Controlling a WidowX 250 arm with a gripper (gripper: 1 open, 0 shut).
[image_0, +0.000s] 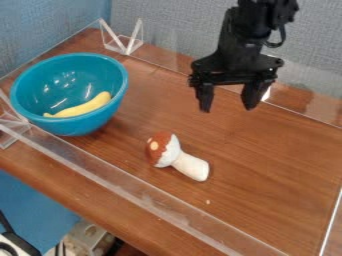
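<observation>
My black gripper hangs open over the back middle of the wooden table, nothing between its fingers. A mushroom toy with a red, spotted cap and white stem lies on its side on the table, in front of the gripper and apart from it. A teal bowl stands at the left with a yellow banana-like object inside.
The wooden table is clear on the right. Clear low rails run along its edges. Clear acrylic triangular brackets stand at the back left and left edge, and grey padded walls rise behind.
</observation>
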